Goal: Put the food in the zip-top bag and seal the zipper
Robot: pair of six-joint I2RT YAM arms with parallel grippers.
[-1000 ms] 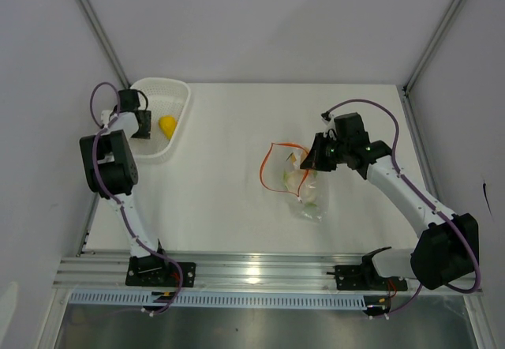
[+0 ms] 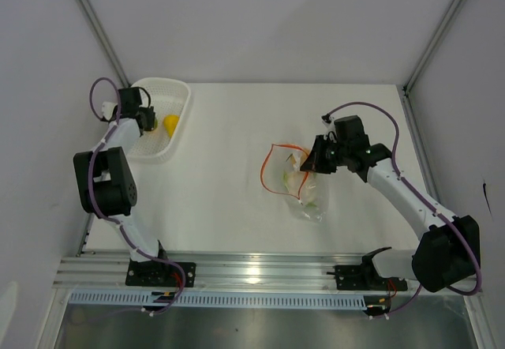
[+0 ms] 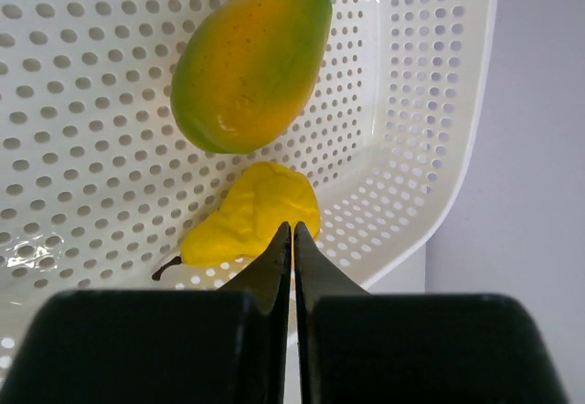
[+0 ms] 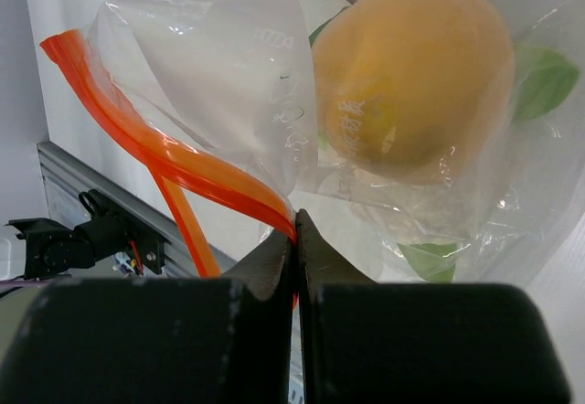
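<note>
A green and yellow mango lies on the floor of the white perforated basket, beyond my left fingertips and apart from them. My left gripper is shut with nothing between its fingers, its tips overlapping the view of a yellow pear-shaped piece with a dark stem. On the right, my other gripper is shut on the orange zipper edge of the clear bag. The bag's mouth gapes in the top view. Inside it rests a round orange fruit with green leaves.
The basket stands at the table's back left, its raised wall around the left gripper. Bare white table stretches between basket and bag. A metal rail runs along the front edge.
Earlier the left gripper hid the mango from the top view; now the mango shows beside it in the basket. In between, my left gripper closed without getting hold of the mango. The right gripper and bag look nearly unchanged.
</note>
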